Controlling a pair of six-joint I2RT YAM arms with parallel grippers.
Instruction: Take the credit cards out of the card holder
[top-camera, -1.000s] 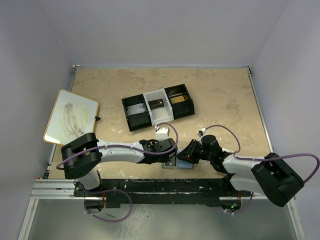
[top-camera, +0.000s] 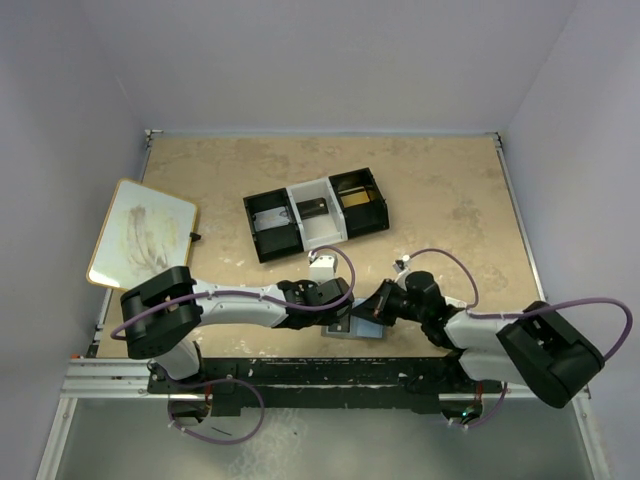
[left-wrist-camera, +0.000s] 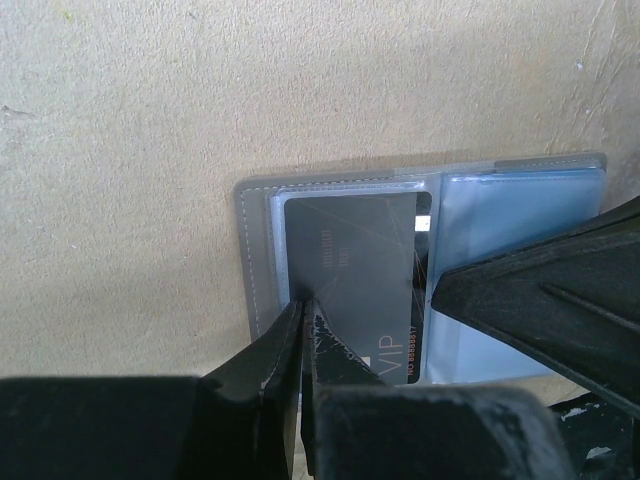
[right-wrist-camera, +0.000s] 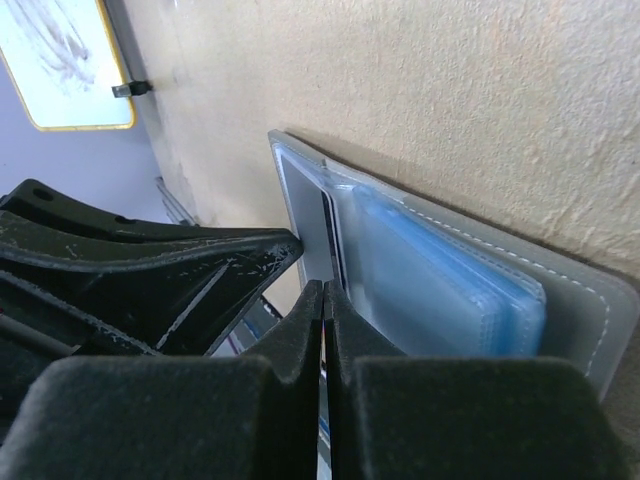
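The grey card holder (left-wrist-camera: 258, 290) lies open on the table, with clear plastic sleeves. A dark grey VIP card (left-wrist-camera: 352, 255) sits in its left sleeve; the right sleeve (left-wrist-camera: 510, 205) looks bluish and empty of any visible card. My left gripper is shut over the lower left part of that card, with nothing showing between its fingers. In the right wrist view my right gripper is shut too, beside the fold between the sleeves, and nothing shows in it. Whether either tip touches the plastic I cannot tell.
Behind the holder stands a three-part box (top-camera: 318, 212), a card or similar flat item in each compartment. A whiteboard (top-camera: 143, 233) with a yellow frame lies at the left. Open table (top-camera: 440, 190) spreads at the back right.
The right arm's wrist and elbow have shifted slightly inward, while its tip stays near the holder's middle. My right gripper closed at the fold between the sleeves without getting hold of the VIP card. My left arm and the holder look unmoved.
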